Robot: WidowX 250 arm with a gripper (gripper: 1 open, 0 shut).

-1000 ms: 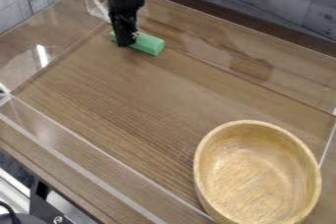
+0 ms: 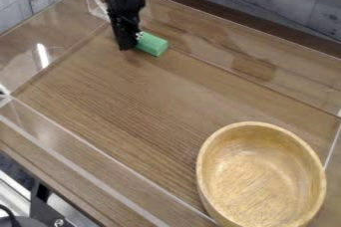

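My black gripper point(image 2: 130, 40) reaches down from the top of the camera view to the wooden table, at the upper middle left. A small green block point(image 2: 151, 45) lies on the table just right of the fingertips. The fingers are small and dark here, and I cannot tell whether they are open or shut, or whether they touch the block.
A large round tan bowl point(image 2: 260, 176) stands at the lower right. The middle and lower left of the wooden table point(image 2: 127, 121) are bare. Light grey wooden panels lie beyond the table's edges at the back and left.
The gripper has shifted slightly left relative to the green block, which shows a little less of its left side than a second ago.
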